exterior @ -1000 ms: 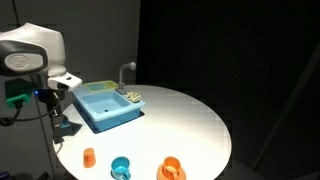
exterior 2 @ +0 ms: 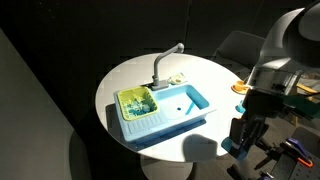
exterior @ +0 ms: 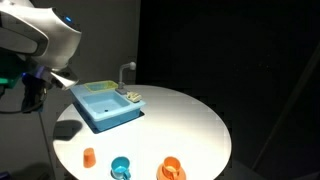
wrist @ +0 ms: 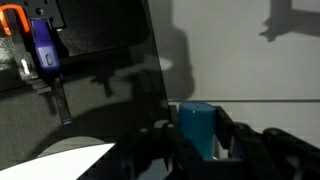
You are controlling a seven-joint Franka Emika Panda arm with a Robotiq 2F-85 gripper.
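In the wrist view a blue object (wrist: pixel 198 125), perhaps a cup, sits between the fingers of my gripper, which is shut on it. Exterior view 2 shows the same blue object (exterior 2: pixel 236 147) below the arm, off the near edge of the round white table. My gripper (exterior: pixel 36 105) is at the left in exterior view 1, beyond the table's left edge and above its surface. What it holds is hard to make out there. Only part of the object shows, so its full shape cannot be told.
A light-blue sink basin (exterior: pixel 108 108) with a faucet (exterior: pixel 127 72) and a yellow-green rack (exterior 2: pixel 136 103) stands on the white table (exterior: pixel 190 122). Near the front are an orange cup (exterior: pixel 89 158), a blue mug (exterior: pixel 121 167) and an orange mug on a saucer (exterior: pixel 171 168). The table's right side is clear.
The arm has risen and shifted left in exterior view 1, carrying the held object away from the table's left edge. The things on the table have stayed put.
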